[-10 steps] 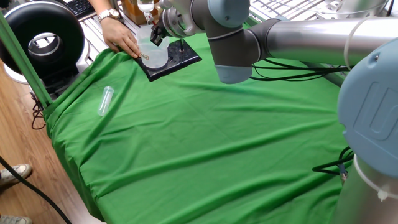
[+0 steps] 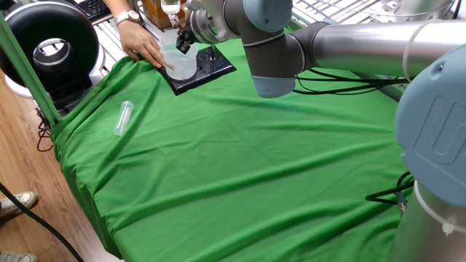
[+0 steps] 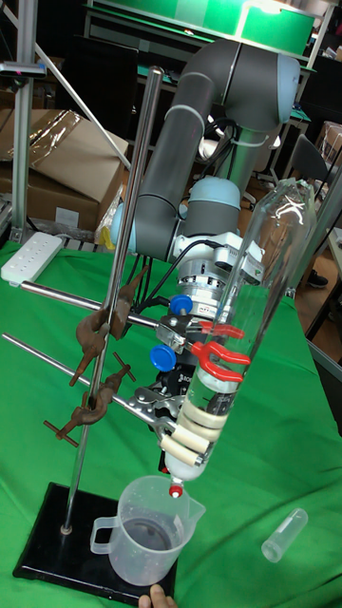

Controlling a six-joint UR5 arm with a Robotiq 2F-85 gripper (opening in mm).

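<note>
A clear glass vessel (image 3: 268, 254) with a white lower end stands tilted in a clamp with red-tipped prongs (image 3: 220, 351) on a metal stand (image 3: 122, 238). Below its red-tipped outlet (image 3: 177, 491) a translucent measuring jug (image 3: 142, 552) rests on the black stand base (image 3: 41, 542). My gripper (image 2: 186, 42) is above the jug, close to the vessel's lower end. In exterior view 3 it is mostly hidden behind the clamps and glass, so whether it is open or shut and any contact cannot be made out.
A person's hand (image 2: 138, 42) is at the jug beside the base. A clear plastic tube (image 2: 124, 118) lies alone on the green cloth (image 2: 240, 175), whose wide middle is bare. A white power strip (image 3: 32, 257) sits behind the stand.
</note>
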